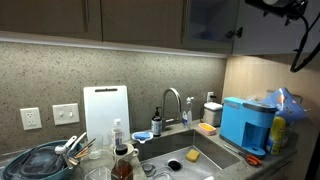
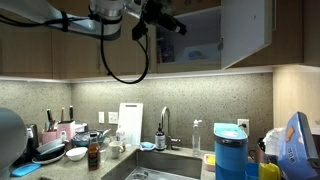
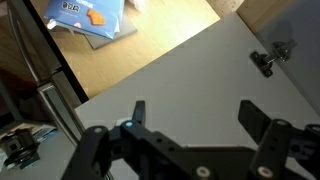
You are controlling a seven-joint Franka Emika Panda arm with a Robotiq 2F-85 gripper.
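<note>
An overhead cabinet stands open, its white door (image 2: 247, 32) swung out to the right with a few items, one of them blue, on the shelf inside. In exterior view 2 my gripper (image 2: 178, 26) is up at the cabinet's opening, left of the door. The wrist view has the open gripper in front of a broad pale panel (image 3: 180, 75), its two dark fingers wide apart and nothing between them. A metal hinge (image 3: 270, 58) shows at that panel's upper right. Whether the fingers touch the panel cannot be told.
Below are a sink (image 1: 185, 160) with a tall faucet (image 1: 172, 100), a blue container (image 1: 240, 125), bottles and a dish basin (image 1: 38, 162). Blue bags (image 1: 287, 103) rise at the right. The arm (image 2: 75, 25) crosses high above the counter.
</note>
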